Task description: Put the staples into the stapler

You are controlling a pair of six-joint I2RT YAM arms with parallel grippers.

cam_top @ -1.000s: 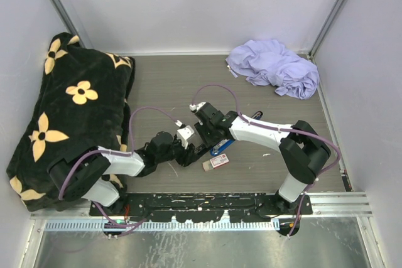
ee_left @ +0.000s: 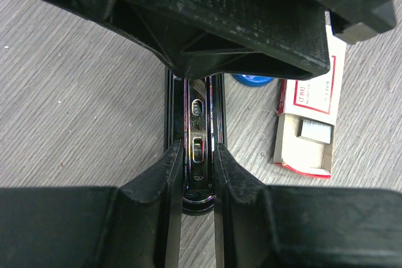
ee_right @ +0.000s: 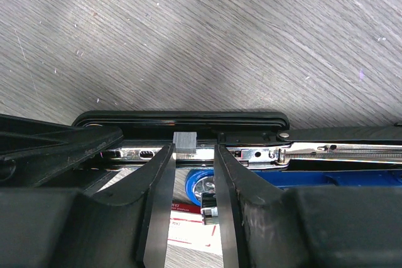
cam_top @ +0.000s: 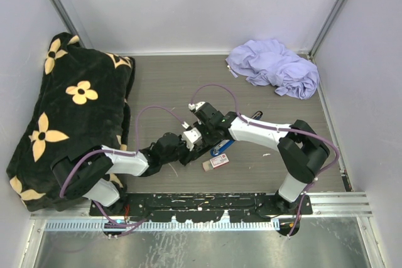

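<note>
A black stapler [ee_right: 251, 117] lies on the table, opened, its metal rail exposed. My left gripper is shut on the stapler's end; in the right wrist view part of it shows at the left. My right gripper is above the rail, fingers part open, with a small grey staple strip [ee_right: 185, 137] at its fingertips; whether it grips the strip I cannot tell. The open staple box [ee_left: 304, 130] lies beside the stapler with a grey strip in its tray.
A blue object [ee_right: 295, 178] lies along the stapler. A lilac cloth [cam_top: 273, 67] is at the back right, a dark flowered cushion [cam_top: 69, 130] on the left. The table behind the arms is clear except for the lilac cloth at the back right.
My left gripper has moved slightly right in the top view, closer to the right one. The right arm has barely moved.
</note>
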